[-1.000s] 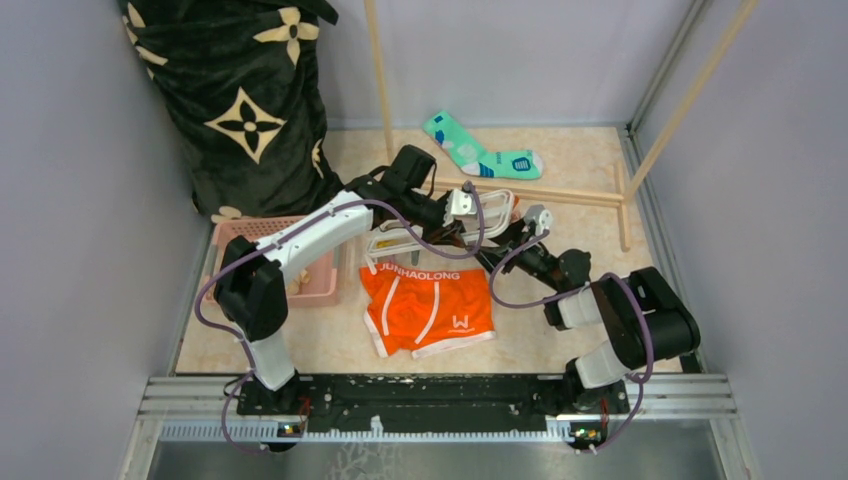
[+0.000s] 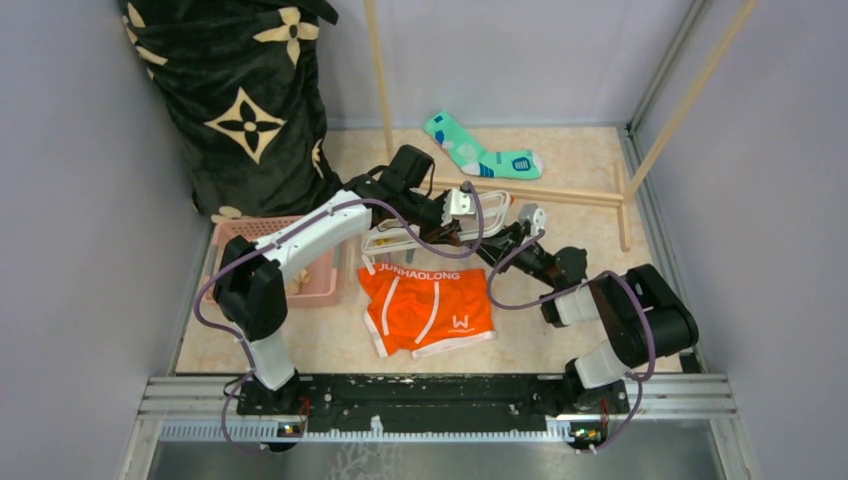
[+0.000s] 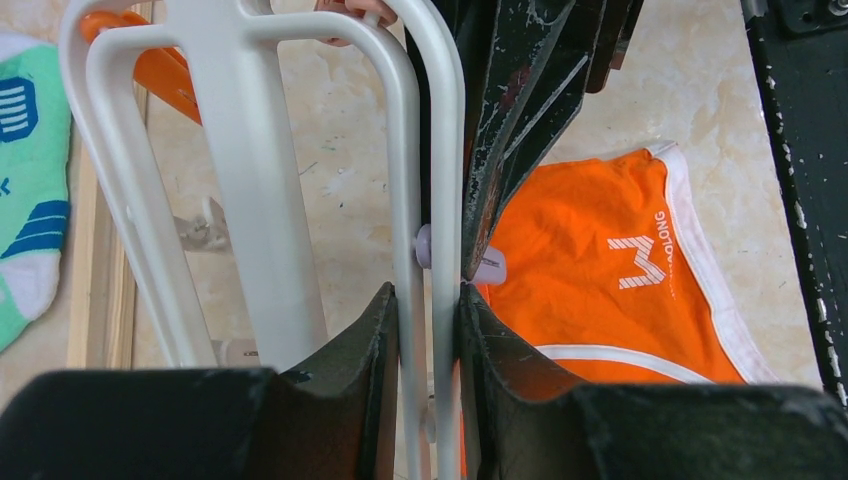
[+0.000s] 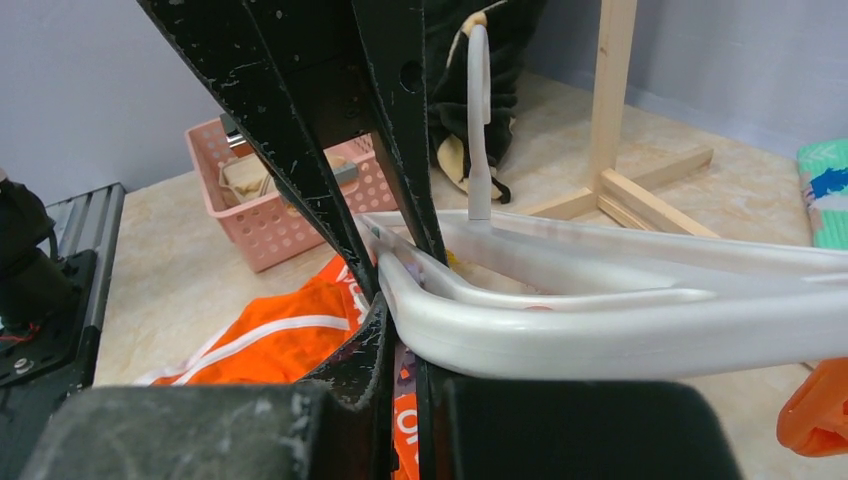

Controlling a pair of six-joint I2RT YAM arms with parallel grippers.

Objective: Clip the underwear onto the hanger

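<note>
My left gripper [image 2: 455, 238] is shut on the rails of a white hanger [image 2: 494, 206], holding it above the table. In the left wrist view, the hanger's two thin bars [image 3: 410, 200] run between its fingers. Close beside it, my right gripper [image 2: 478, 250] is shut on a lavender clip [image 3: 491, 267] at the hanger's near bar. A bit of purple shows between its fingertips in the right wrist view, though the clip is mostly hidden there. Orange underwear [image 2: 425, 305] lies flat on the table below, its lettered waistband towards the hanger, apart from the clip.
An orange clip [image 3: 168, 82] hangs at the hanger's other end. Behind are a wooden rack [image 2: 570, 194] and a green sock [image 2: 475, 150]. A pink basket [image 2: 325, 275] stands at the left, under the left arm. Bare table lies right of the underwear.
My right gripper has shifted slightly left towards the hanger. The hanger has rocked a little in the left gripper. The underwear has stayed in place.
</note>
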